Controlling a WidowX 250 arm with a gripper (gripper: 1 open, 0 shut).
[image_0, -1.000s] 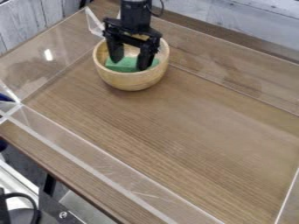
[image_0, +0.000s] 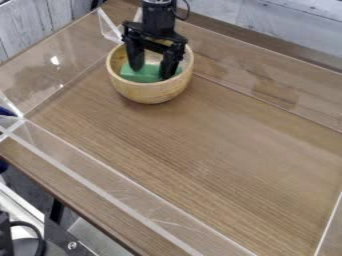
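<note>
A round wooden bowl (image_0: 150, 88) sits on the table in the upper middle of the camera view, with a green object (image_0: 144, 74) inside it. My black gripper (image_0: 152, 56) is over and partly in the bowl, its fingers spread open above the green object. The gripper hides part of the green object, and I cannot tell whether the fingertips touch it.
The wooden table (image_0: 227, 170) is clear to the right and in front of the bowl. A clear plastic panel runs along its left side. Black cables lie at the lower left corner.
The gripper has shifted slightly within the bowl area since about a second ago. The bowl stays in nearly the same place.
</note>
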